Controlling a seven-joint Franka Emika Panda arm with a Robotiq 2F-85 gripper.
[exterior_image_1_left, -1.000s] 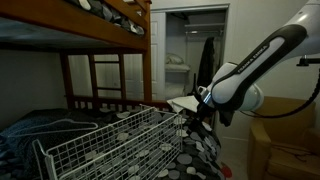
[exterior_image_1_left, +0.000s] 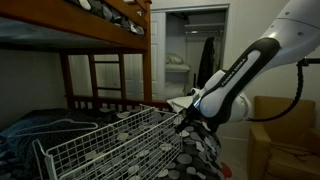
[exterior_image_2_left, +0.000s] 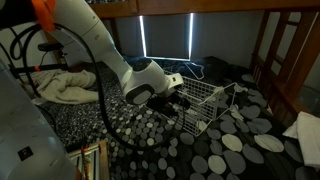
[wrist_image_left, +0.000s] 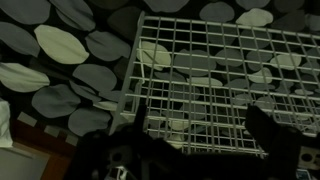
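A white wire basket (exterior_image_1_left: 115, 150) rests on the bed, which has a dark cover with grey and white ovals (wrist_image_left: 110, 45). Seen from the wrist, its grid spreads below my gripper, whose dark fingers (wrist_image_left: 139, 122) stand wide apart with nothing visible between them. In exterior view 1 the gripper (exterior_image_1_left: 184, 124) is at the basket's right end. In exterior view 2 it is near the basket's side (exterior_image_2_left: 200, 115). Whether the fingertips touch the wire cannot be made out.
A thin white bent piece (exterior_image_1_left: 55, 128), perhaps a hanger, lies beyond the basket. The upper bunk (exterior_image_1_left: 75, 25) overhangs the left side. A brown armchair (exterior_image_1_left: 285, 140) stands at the right. Patterned bedding in front of the basket (exterior_image_2_left: 220, 160) is clear.
In exterior view 1 my arm has moved left and lower, bringing the gripper closer to the basket's right end. The basket appears to be in the same place.
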